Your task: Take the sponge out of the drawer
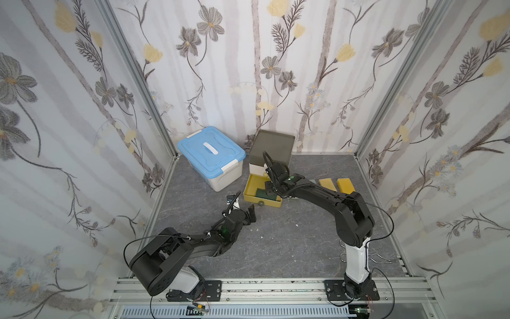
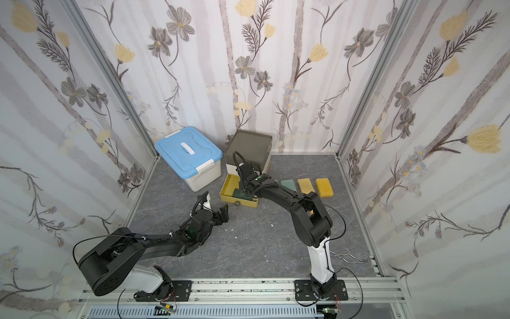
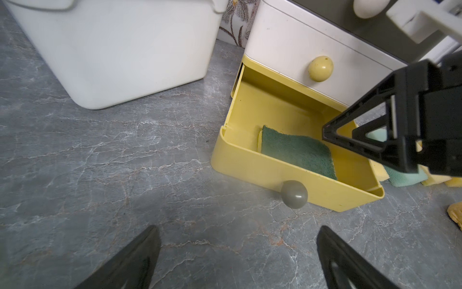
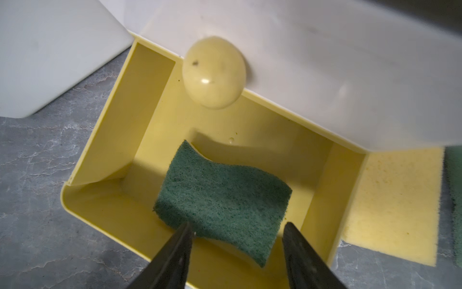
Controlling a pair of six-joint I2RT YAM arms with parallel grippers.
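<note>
A yellow drawer (image 4: 98, 144) is pulled out at the foot of a small cabinet (image 2: 248, 143). A dark green sponge (image 4: 221, 197) lies flat inside it. My right gripper is directly over the drawer, open, its fingertips above the near part of the sponge with nothing between them. My left gripper stands open over bare table, in front and to the left of the drawer, the drawer's knob (image 3: 293, 193) ahead of it.
A lidded blue-and-white box (image 1: 211, 151) sits left of the cabinet. Several sponges, including a yellow one (image 2: 324, 187), lie right of the drawer. Bent metal pieces (image 2: 348, 257) lie at front right. The table's front middle is mostly clear.
</note>
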